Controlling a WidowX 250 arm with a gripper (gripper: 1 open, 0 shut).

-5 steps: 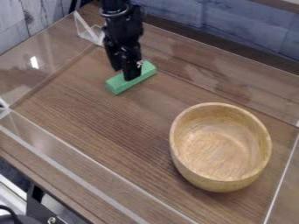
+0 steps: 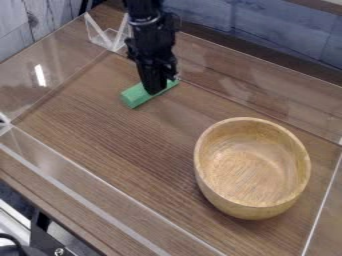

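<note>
A small green block (image 2: 139, 95) lies flat on the wooden table, left of centre toward the back. My black gripper (image 2: 160, 78) reaches down from the top of the view to just above the block's back right end, its tip over that end; whether it touches the block, I cannot tell. The fingers look shut, with nothing visible between them.
A large round wooden bowl (image 2: 251, 160) sits at the right front. A white, wiry or clear object (image 2: 107, 36) is at the back behind the arm. The table (image 2: 94, 160) is clear at the front left and back right.
Over the last second my gripper shifted slightly right, over the block's back right end. The block has barely moved, if at all.
</note>
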